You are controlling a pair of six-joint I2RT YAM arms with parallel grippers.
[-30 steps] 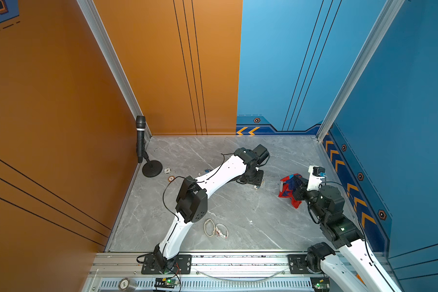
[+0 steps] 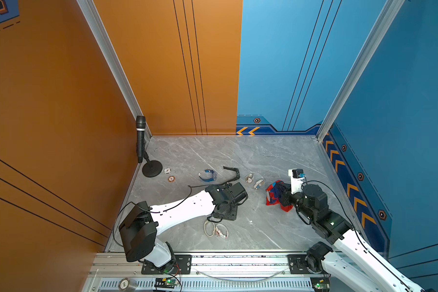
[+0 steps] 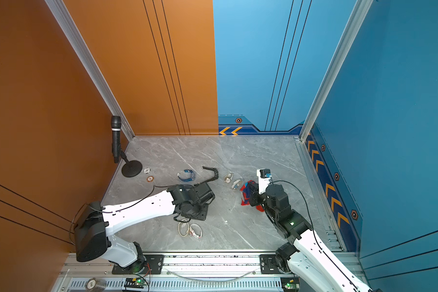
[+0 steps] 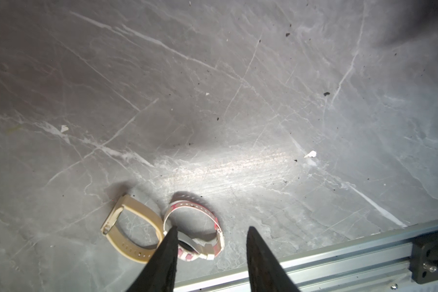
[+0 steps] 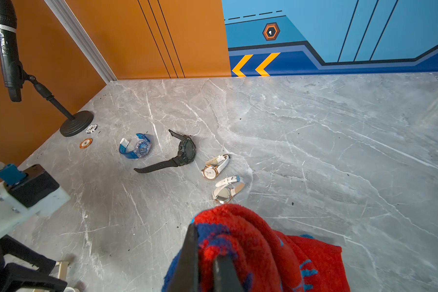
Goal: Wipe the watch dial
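A red and blue cloth [image 5: 258,243] bunches around the fingers of my right gripper, which is shut on it. In the right wrist view, a white-strapped watch with a silver dial [image 5: 222,195] lies just beyond the cloth. Farther off are a gold-rimmed watch [image 5: 210,172], a black watch [image 5: 186,150] and a blue watch [image 5: 142,147]. My left gripper is open, empty, over the table's front part. Below it, in the left wrist view, sit a beige-strapped watch [image 4: 114,219] and a pink-and-white watch [image 4: 197,248], partly behind a finger.
At the back left stands a black microphone [image 2: 140,127] on a round base. Two small discs, one orange [image 5: 85,143] and one white [image 5: 92,128], lie near it. Bare table stretches across the back right. A metal rail [image 2: 238,262] runs along the front edge.
My left arm has swung back from the white-strapped and gold-rimmed watches toward the front left, uncovering them. My right gripper has moved left with the cloth, closer to those watches.
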